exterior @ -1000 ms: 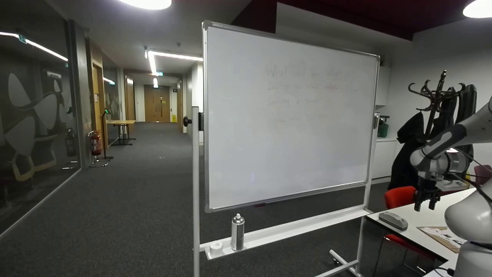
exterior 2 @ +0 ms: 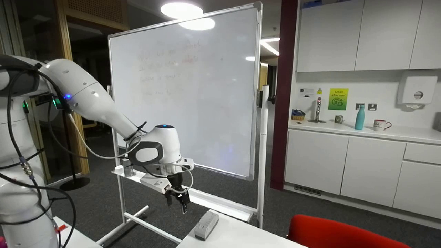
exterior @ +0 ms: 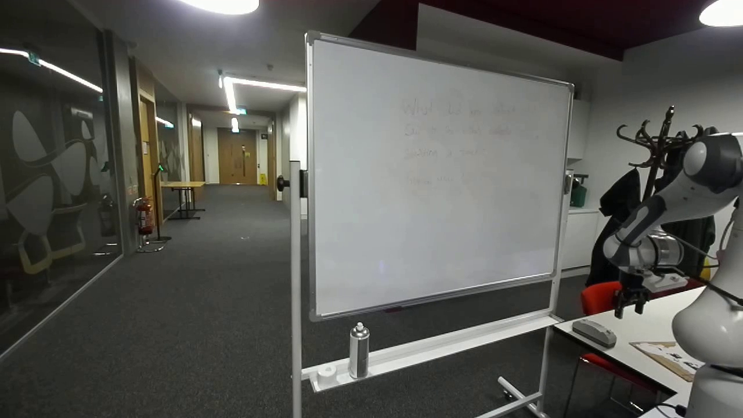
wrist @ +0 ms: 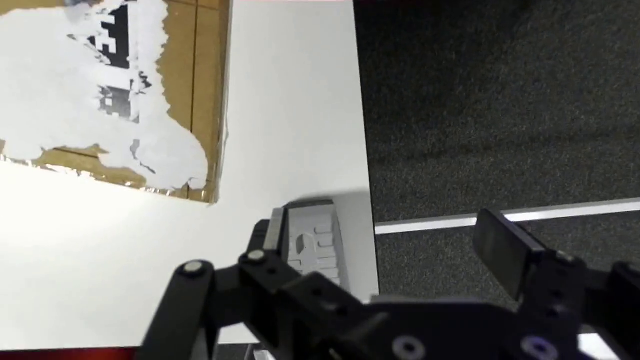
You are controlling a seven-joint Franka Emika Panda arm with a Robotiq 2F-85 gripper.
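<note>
A grey whiteboard eraser (exterior: 594, 333) lies near the corner of the white table, by the whiteboard. Its ridged top shows in the second exterior view, where the eraser (exterior 2: 206, 225) sits to the lower right of my gripper (exterior 2: 176, 204). In the wrist view the eraser (wrist: 313, 239) is beside the left finger (wrist: 274, 231), partly covered by the gripper body. My gripper stands open above the table's edge, its fingers wide apart and nothing between them. Faint writing marks the upper part of the whiteboard (exterior: 435, 223).
Torn cardboard (wrist: 178, 78) lies on the table (wrist: 288, 108). A silver spray can (exterior: 359, 352) and a white roll (exterior: 325, 376) stand on the whiteboard's tray (exterior: 446, 343). A red chair (exterior 2: 330, 231) is close to the table. Bare floor shows past the table edge.
The arm has reached farther out, and the gripper has shifted slightly left in the first exterior view, closer to the eraser. The eraser, can and roll have stayed in place.
</note>
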